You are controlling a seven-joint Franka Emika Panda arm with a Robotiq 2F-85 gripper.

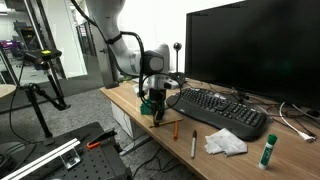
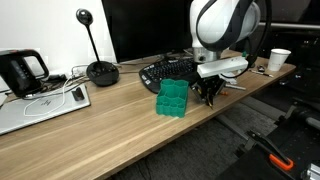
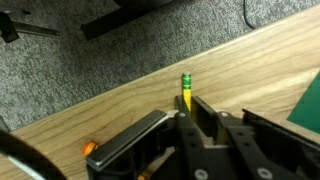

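A slim yellow stick with a green end, perhaps a pencil or crayon, juts from between the fingertips in the wrist view. My gripper is shut on it, low over the wooden table near its front edge. Most of the stick's length is hidden by the fingers. Beside the gripper stands a green compartmented holder, partly covered by the arm in exterior view 1. An orange stick lies on the table just right of the gripper there.
A white marker with a dark cap, a folded cloth and a green bottle are spread to the right. The keyboard and monitor sit behind. Bare tabletop lies on the holder's far side from the gripper.
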